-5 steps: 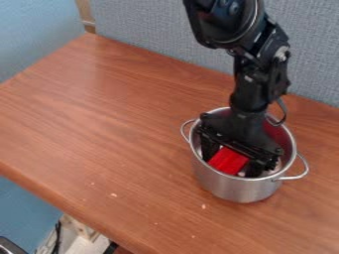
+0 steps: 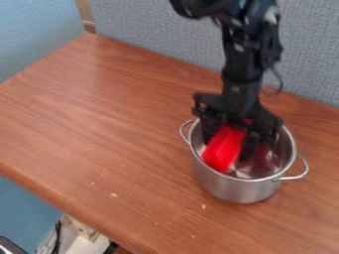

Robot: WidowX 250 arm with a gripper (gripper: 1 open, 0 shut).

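Observation:
A steel pot (image 2: 236, 187) with two side handles stands on the right part of the wooden table. My black gripper (image 2: 233, 119) reaches down from the top into the pot's mouth, shut on a red object (image 2: 224, 148) that sits tilted within the pot, its upper part among the dark fingers. The exact contact between fingertips and red object is partly hidden by the gripper's body.
The wooden table (image 2: 93, 129) is clear to the left of the pot. Grey padded panels rise behind it. The table's edge runs along the lower left, with some cables in the bottom corner.
The gripper has risen a little, and the red object has moved up with it, showing more of itself above the pot's bottom. The pot stands in the same place.

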